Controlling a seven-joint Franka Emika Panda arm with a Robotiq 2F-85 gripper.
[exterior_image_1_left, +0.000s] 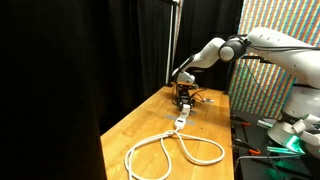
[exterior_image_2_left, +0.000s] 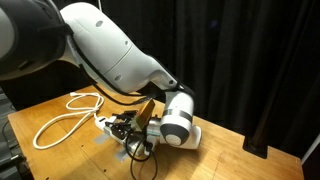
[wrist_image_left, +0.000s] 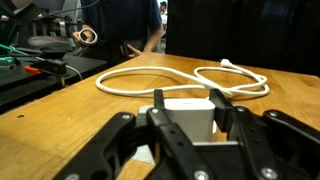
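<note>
A white block-shaped piece sits between the dark fingers of my gripper in the wrist view, and the fingers are shut on it. Behind it a long white cable lies in loops on the wooden table. In exterior view 1 my gripper is low over the table's far half. A white strip-like piece lies just in front of it, joined to the looped cable. Exterior view 2 has the gripper's body and wires covering most of the held piece.
Bare wooden tabletop extends left of the cable. Dark curtains stand behind the table. In exterior view 2 a small black object stands near the table's right back edge. Loose black wires hang around my gripper.
</note>
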